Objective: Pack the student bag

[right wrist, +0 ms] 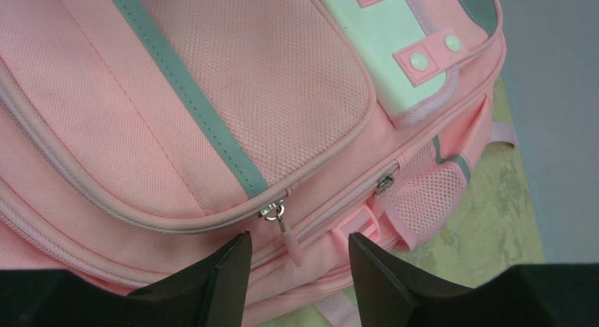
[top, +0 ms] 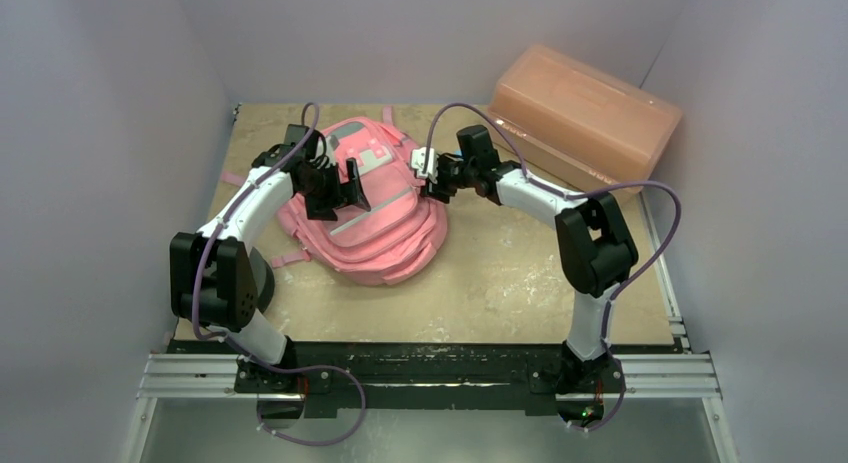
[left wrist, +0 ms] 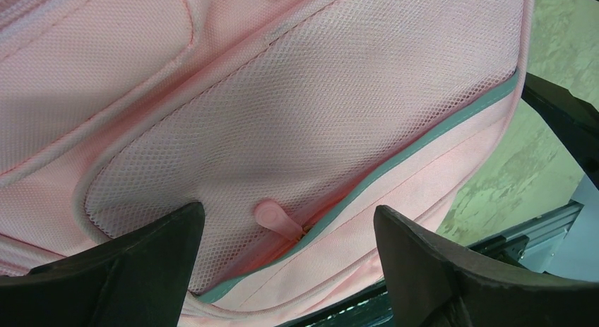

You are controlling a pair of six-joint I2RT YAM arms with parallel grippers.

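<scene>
A pink student bag [top: 408, 238] lies on the table, its front face up. My left gripper [top: 346, 211] is over its front, fingers open. In the left wrist view, a small pink zipper pull [left wrist: 275, 218] by the grey-green trim [left wrist: 402, 161] shows between the spread fingers, not gripped. At the bag's right edge my right gripper [top: 431, 190] stands open. The right wrist view has a pink pull tab [right wrist: 291, 246] hanging from a metal slider [right wrist: 272, 210], in line with the gap between my fingertips. Whether they touch it I cannot tell.
A closed translucent orange box [top: 585, 113] occupies the back right corner. Bare table [top: 500, 273] lies right of the bag. A dark round object [top: 262, 281] sits partly behind the left arm. Grey walls bound both sides.
</scene>
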